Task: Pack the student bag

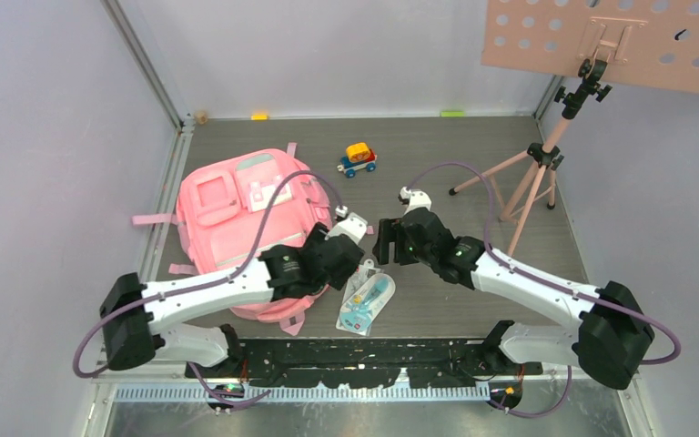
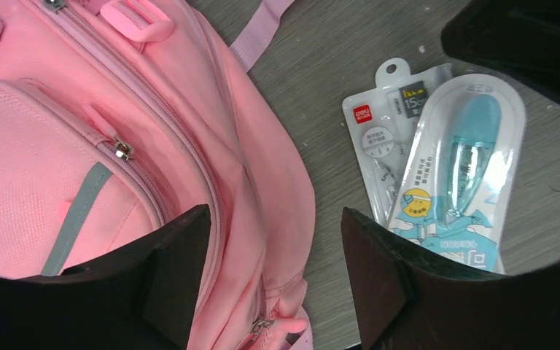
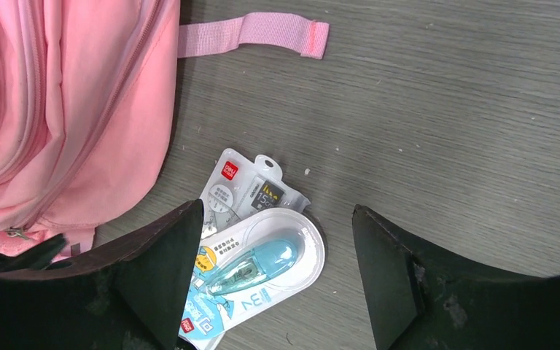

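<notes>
A pink backpack [image 1: 227, 205] lies flat on the left of the table. To its right rest two flat blister packs, one partly over the other: a pack with a blue item [image 2: 474, 153] on top and a clear pack with a red label [image 2: 376, 138] beneath. My left gripper is open over the bag's right edge, its fingers empty. Open as well, my right gripper hovers above and beside the packs, which show near its left finger [image 3: 168, 255]; nothing is held.
A toy car [image 1: 358, 160] in blue, yellow and red stands at the back middle. On the right is a pink tripod [image 1: 537, 182] carrying a perforated board [image 1: 637, 41]. Table between toy and tripod is bare.
</notes>
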